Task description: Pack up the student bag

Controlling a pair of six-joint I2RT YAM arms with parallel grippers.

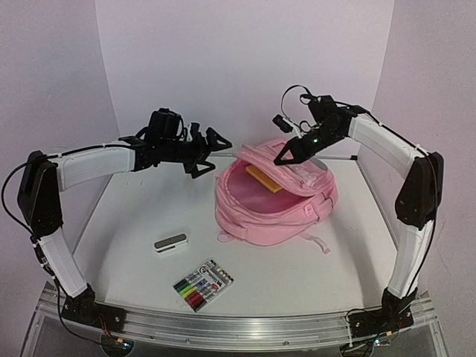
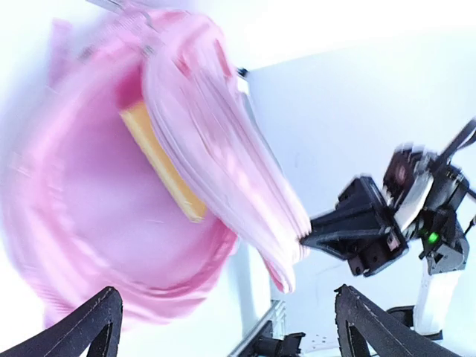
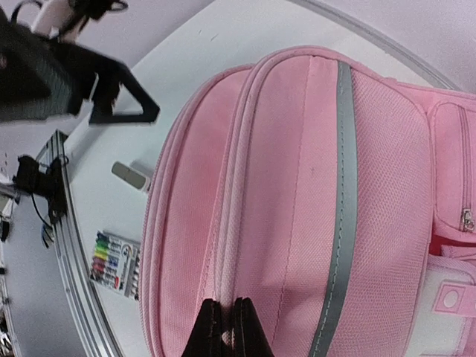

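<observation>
The pink student bag lies on the table with its mouth facing the front left. Inside it, partly under the flap, is a yellow-orange book-like item. My right gripper is shut on the edge of the bag's flap and holds it raised; the pinched piping shows between its fingers in the right wrist view. Left of the mouth, my left gripper is open and empty, its fingers wide apart. A grey-and-white case and a pack of coloured markers lie on the table.
Bare table extends left of the bag and at the front right. A metal rail runs along the front edge. A strap trails from the bag's front. Walls close in on three sides.
</observation>
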